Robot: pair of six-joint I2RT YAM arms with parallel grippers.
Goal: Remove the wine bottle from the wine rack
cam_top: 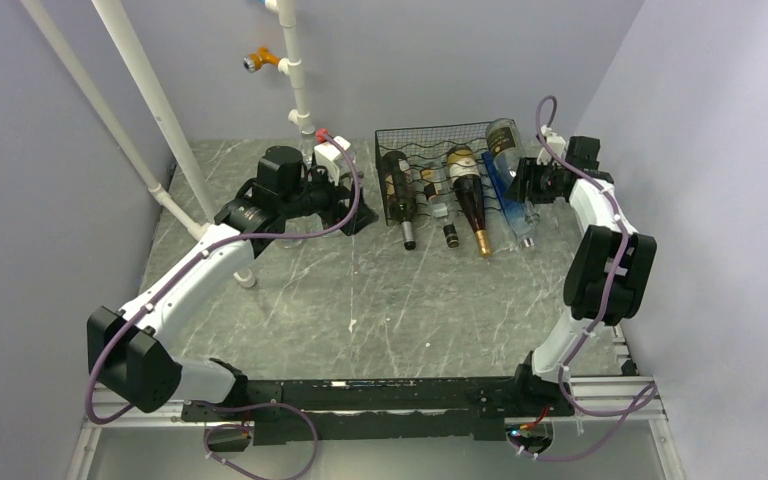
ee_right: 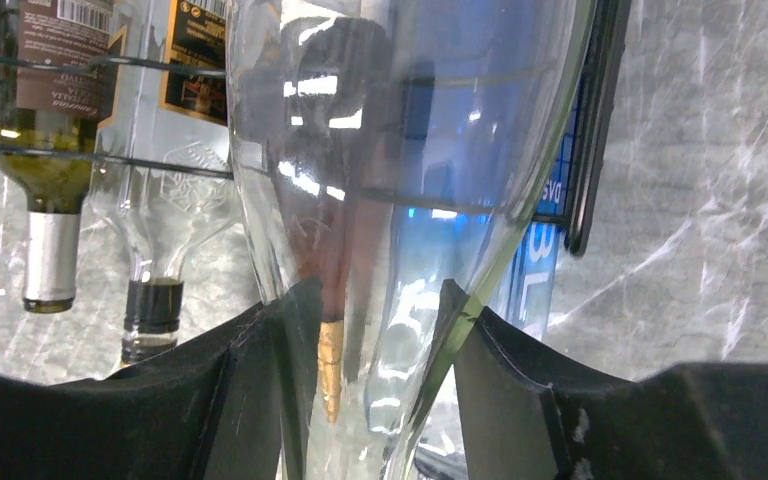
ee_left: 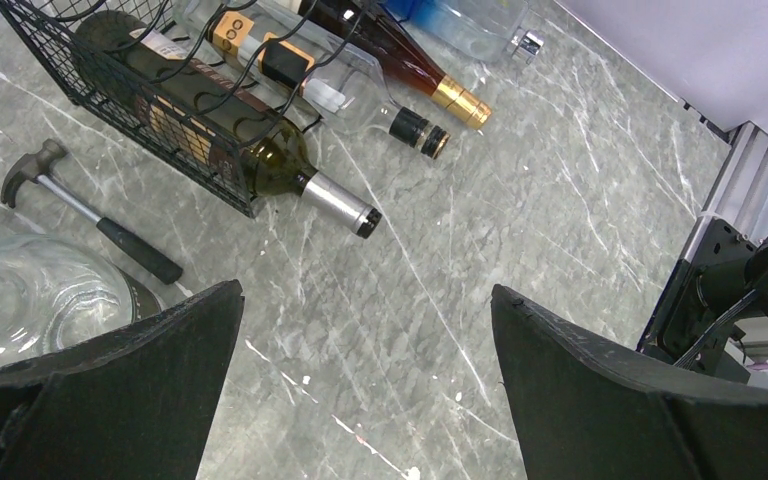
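Note:
The wire wine rack [cam_top: 410, 130] stands at the back of the table with several bottles lying in it. A clear bottle with a dark label [cam_top: 503, 138] lies tilted above the rack's right end, over a blue bottle [cam_top: 508, 200]. My right gripper [cam_top: 527, 182] is at this clear bottle's narrowing part; in the right wrist view its fingers [ee_right: 300, 325] press against both sides of the glass. Left of the rack, my left gripper [cam_top: 357, 212] is open, with only bare table between its fingers in the left wrist view.
A dark green bottle [ee_left: 200, 110], a labelled clear bottle [ee_left: 305, 75] and a brown bottle with gold neck [cam_top: 470, 195] lie in the rack. A hammer [ee_left: 85, 208] and a glass vessel [ee_left: 45, 290] are left of it. The front table is clear.

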